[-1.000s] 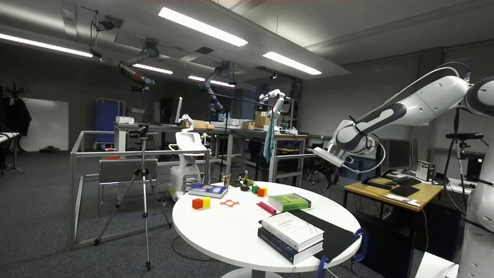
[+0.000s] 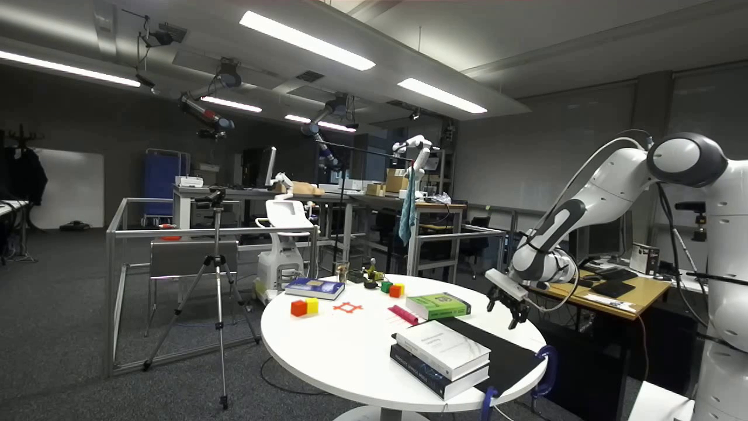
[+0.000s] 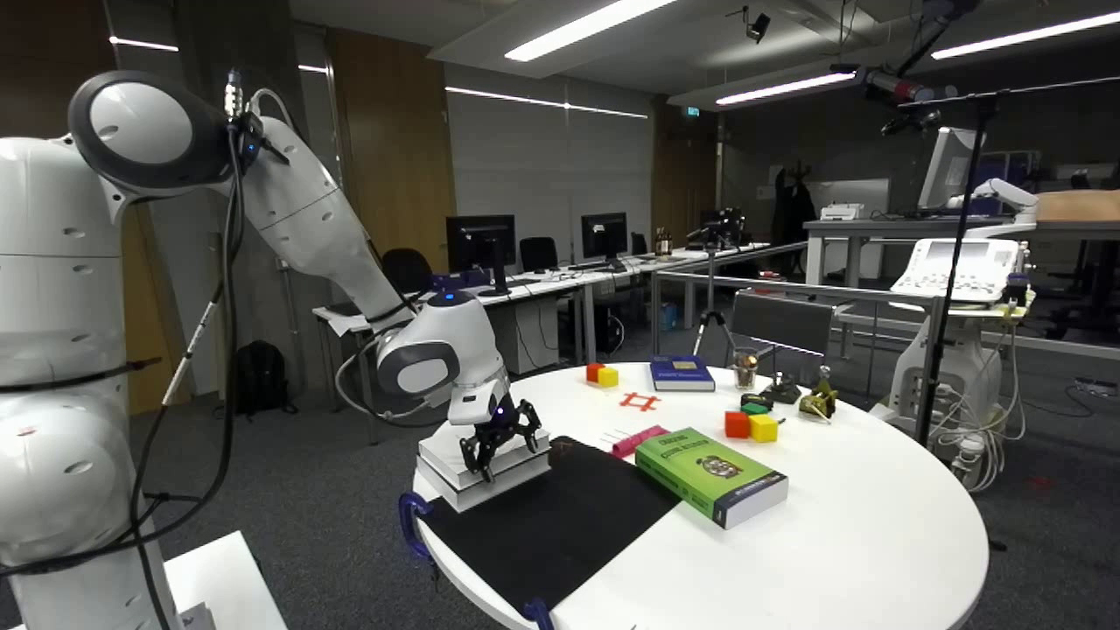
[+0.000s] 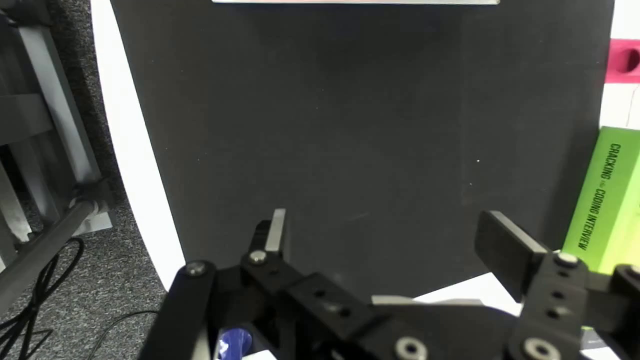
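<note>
My gripper is open above the black mat [image 4: 336, 138], with nothing between its spread fingertips. In exterior view 1 the gripper [image 2: 505, 309] hangs over the table's right side, clear of the surface. A stack of two thick books [image 2: 442, 354] lies at the mat's edge, a white-covered one on top of a darker one. The green book [image 3: 711, 467] lies flat across the mat from the stack, its spine [image 4: 594, 198] showing at the right of the wrist view. Farther off lies a blue book [image 3: 682, 372].
Orange and yellow cubes [image 2: 304, 307], an orange frame [image 2: 347, 307], a pink piece [image 2: 403, 314] and more coloured cubes [image 3: 751, 425] sit on the round white table [image 2: 336, 351]. A blue clamp [image 3: 415, 523] grips the table's edge. The mat's middle is bare.
The arm has come down and my gripper now hangs lower, closer to the table's right side. Books and cubes stay where they were.
</note>
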